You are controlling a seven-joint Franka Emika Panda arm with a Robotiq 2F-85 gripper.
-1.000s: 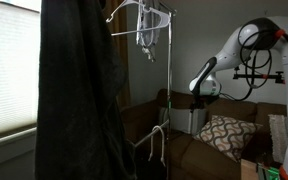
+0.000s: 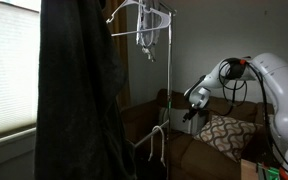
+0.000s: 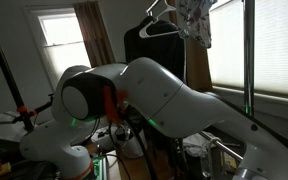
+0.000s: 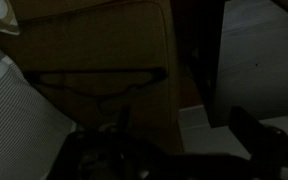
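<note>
In the wrist view a dark clothes hanger (image 4: 99, 73) lies on the brown sofa seat (image 4: 134, 30), its hook towards the lower edge of the picture. My gripper stands above the sofa. Its dark fingers (image 4: 259, 133) appear widely parted at the lower edge, and nothing shows between them. The hanger lies apart from them. In exterior view 1 the gripper (image 2: 191, 117) is low in front of the sofa back, small and dark. Dim light hides fine detail.
White hangers (image 2: 149, 20) hang on a metal rack (image 2: 169, 75), with a dark garment (image 2: 79, 90) in the foreground. A patterned pillow (image 2: 227, 135) rests on the sofa beside the arm. A striped cushion (image 4: 19, 115) borders the hanger's left side.
The arm has reached lower and slightly left over the sofa. The rack and pillow look unmoved.
</note>
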